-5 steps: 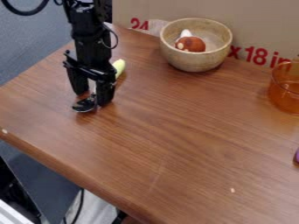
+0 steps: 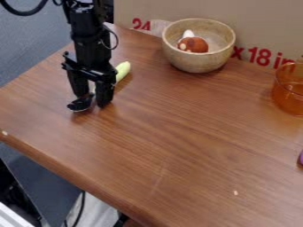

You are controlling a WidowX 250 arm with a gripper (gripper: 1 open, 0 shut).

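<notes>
My black gripper point(image 2: 92, 99) is low over the left part of the wooden table, its two fingers a little apart. A dark metal spoon point(image 2: 80, 105) lies at its fingertips; whether it is between the fingers I cannot tell. A pale yellow-green elongated item point(image 2: 122, 70) lies just behind the gripper, partly hidden by it.
A beige bowl point(image 2: 198, 58) with a brown and white item stands at the back, before a cardboard panel. An orange transparent container point(image 2: 290, 93) is at the right edge, with a purple thing below it. The centre and front of the table are clear.
The gripper has shifted slightly left since one second ago.
</notes>
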